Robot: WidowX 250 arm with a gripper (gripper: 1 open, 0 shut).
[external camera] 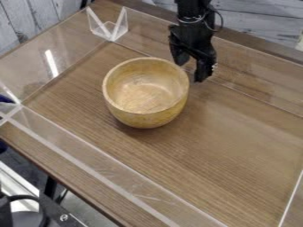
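Observation:
The black robot gripper (193,55) is at the top centre of the camera view, pointing down just behind and right of a large round wooden bowl (144,111). Its fingers are small and dark in this view and seem to be apart, with no object visible between them. The bowl is empty.
A clear wire or plastic holder (108,24) stands at the back left. The wooden table (225,164) is mostly bare, with free room to the right and front. Dark cables and parts lie beyond the lower-left edge, and a white plank wall runs along the back.

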